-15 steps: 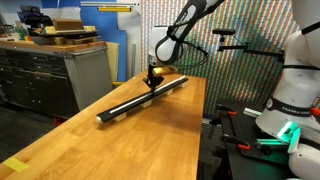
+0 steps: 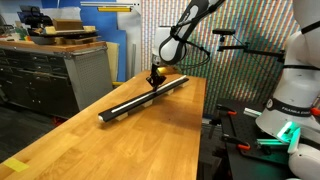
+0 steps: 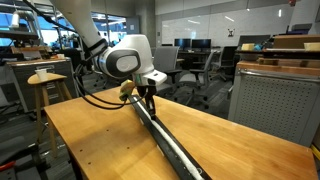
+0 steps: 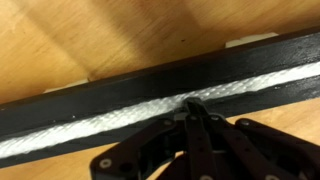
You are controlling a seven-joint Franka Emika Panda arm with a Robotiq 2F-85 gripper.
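Observation:
A long black bar [image 2: 135, 101] lies diagonally across the wooden table, raised on small pale blocks. Along its middle runs a white braided rope [image 4: 90, 124], clear in the wrist view. My gripper points down at the bar, its fingertips right against the rope's edge. The fingers look shut; whether any strand is pinched between them is hidden. From the second exterior view, the same black bar [image 3: 175, 145] stretches toward the camera, with the gripper [image 3: 151, 112] low over its farther part.
A metal cabinet [image 2: 82, 72] and a grey cabinet [image 3: 271, 101] stand past the table edge. A stool [image 3: 48, 90] is behind the arm. The wooden table [image 2: 120, 150] is clear on the near side of the bar.

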